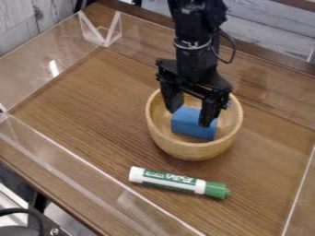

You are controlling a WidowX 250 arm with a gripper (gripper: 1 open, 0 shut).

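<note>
A light wooden bowl [192, 146] sits in the middle-right of the table, with a blue block [194, 123] inside it. My black gripper [192, 104] hangs over the bowl with its two fingers spread open on either side above the block, partly covering it from view. A green and white tube marker [179, 182] lies diagonally on the table in front of the bowl.
The wooden table [80, 120] is clear to the left and right of the bowl. Transparent tray walls run along the edges, and a black cable lies at the bottom left corner.
</note>
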